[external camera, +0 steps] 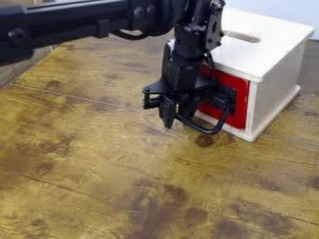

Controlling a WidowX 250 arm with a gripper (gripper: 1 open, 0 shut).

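My gripper (pixel 171 114) hangs low in front of a white box (pixel 274 79) with a red front panel (pixel 237 105). The gripper's black body and a U-shaped handle cover much of the red panel. Its fingertips point down beside the panel's left part, just above the wooden table. Whether the fingers are open or shut is hard to make out.
The wooden table (pixel 112 177) is clear to the left and in front. The box has a slot in its top and stands at the back right, against a pale background.
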